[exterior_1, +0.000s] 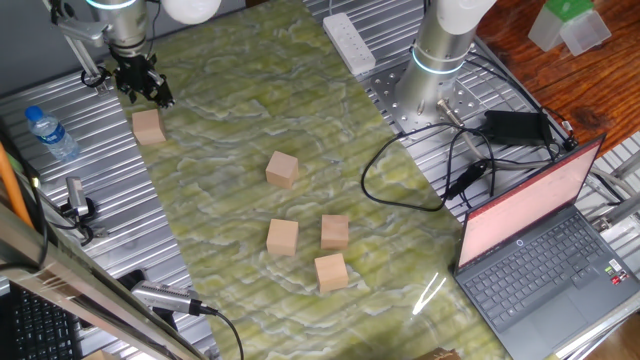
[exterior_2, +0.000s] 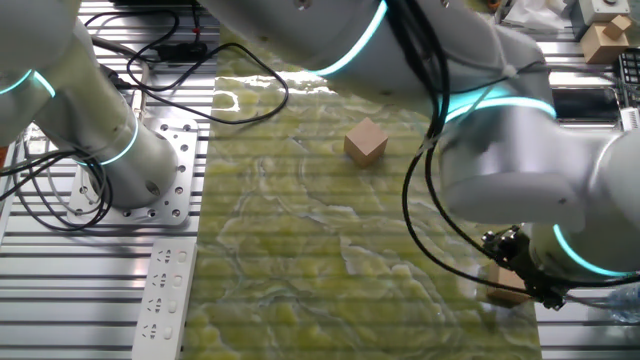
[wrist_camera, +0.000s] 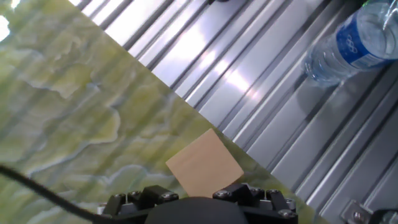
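Observation:
My gripper (exterior_1: 149, 98) is at the upper left of exterior view 1, just behind a plain wooden cube (exterior_1: 148, 127) near the mat's left edge. In the wrist view, the fingers of the gripper stand apart, so it is open. That cube (wrist_camera: 205, 163) shows ahead of the gap, its lower part hidden by the gripper body. Exterior view 2 has the gripper (exterior_2: 522, 270) partly covering the same cube (exterior_2: 507, 284). Other wooden cubes lie on the mat: one nearer the middle (exterior_1: 282, 169) and three grouped lower down, including a left one (exterior_1: 282, 237).
A water bottle (exterior_1: 52, 134) stands on the ribbed metal table left of the mat. To the right are a power strip (exterior_1: 349, 43), the base of my own arm (exterior_1: 437, 62), a looped black cable and a laptop (exterior_1: 545, 255). The green mat (exterior_1: 225, 75) is clear behind the cubes.

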